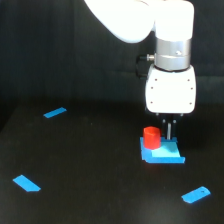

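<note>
A small red object [151, 138], cylinder-like, stands upright on the left part of a blue and pale-blue patch [165, 152]. My gripper [169, 136] points straight down over the back of that patch, just right of the red object. Its fingers show light grey against the black background and sit close together. I cannot tell whether they touch the red object or hold anything.
Blue tape strips mark the black table at the back left [55, 112], the front left [26, 184] and the front right [196, 195]. Between them the table surface [90, 150] is clear.
</note>
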